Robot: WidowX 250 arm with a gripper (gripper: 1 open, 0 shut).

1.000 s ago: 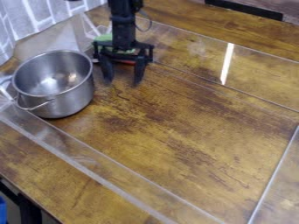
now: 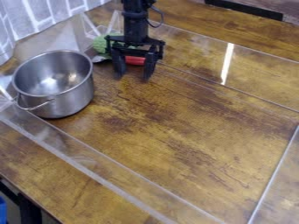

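My black gripper (image 2: 135,56) hangs at the top centre of the camera view, fingers pointing down, over a red object (image 2: 135,61) and a green item (image 2: 103,47) on the wooden table. Whether it holds either cannot be told. A steel pot (image 2: 54,85) stands to its lower left.
The wide wooden table (image 2: 187,149) is bare at centre, right and front, with clear strips along it. A patterned light cloth or wall (image 2: 30,22) lies at the back left.
My gripper has risen slightly toward the back from one second ago, when it was lower by the red object. The pot has not moved.
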